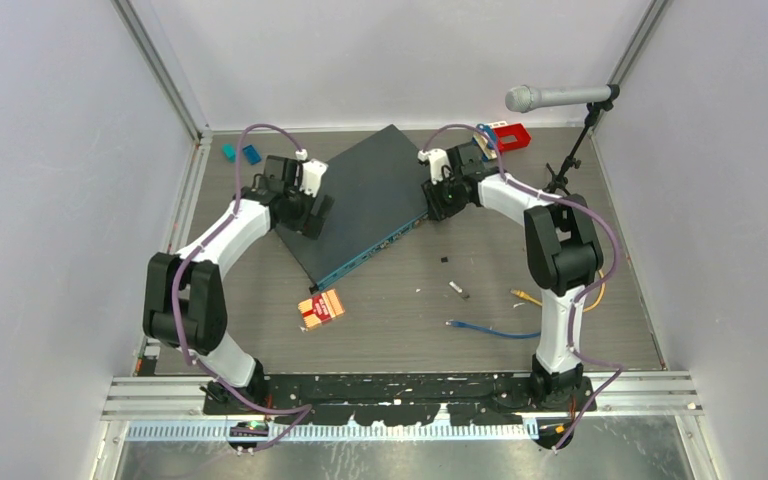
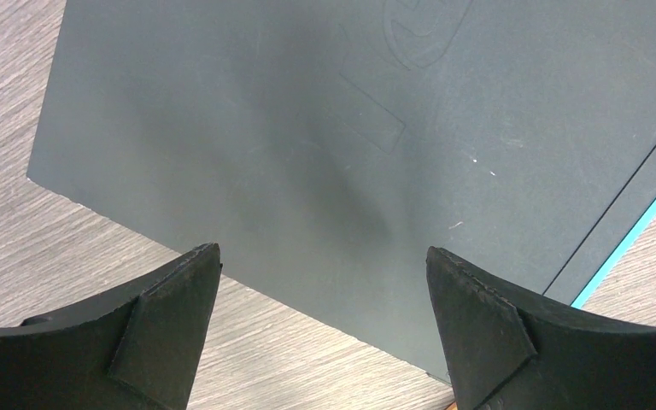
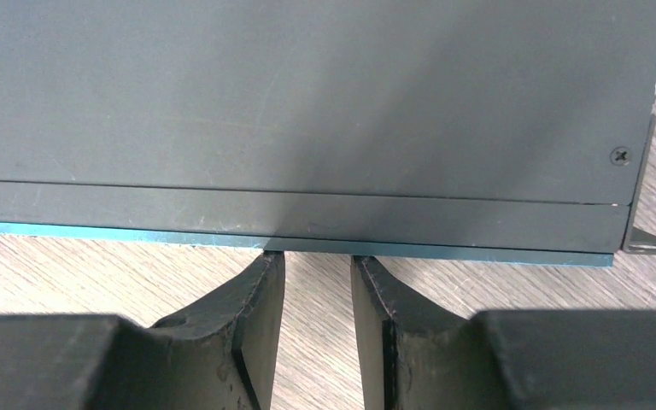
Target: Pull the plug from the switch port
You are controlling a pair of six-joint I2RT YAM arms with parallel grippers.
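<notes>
A dark grey flat switch lies tilted on the wooden floor, its blue port strip facing the lower right. In the left wrist view its top fills most of the picture, below my left gripper, which is open over it. My right gripper is at the front edge near the switch's right end, its fingers part open, tips at the blue strip under the overhanging lid. No plug can be made out in the ports from these views.
A blue cable and a yellow cable lie at the lower right. An orange packet sits below the switch. A red box, blue blocks and a microphone stand are toward the back.
</notes>
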